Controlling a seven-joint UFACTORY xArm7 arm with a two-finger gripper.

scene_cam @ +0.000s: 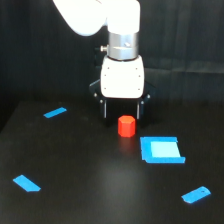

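A small red block (126,126) rests on the dark table near the middle of the view. My gripper (122,110) points down just above or behind it, open, its dark fingers spread wider than the block. The block's front shows fully below the gripper. From this single view I cannot tell how far behind the block the fingertips stand or at what height.
Right of the block lies a pale square bordered with blue tape (162,160). Blue tape strips mark the far left (55,112), near left (27,183) and near right (196,195). The front and left of the table are otherwise clear.
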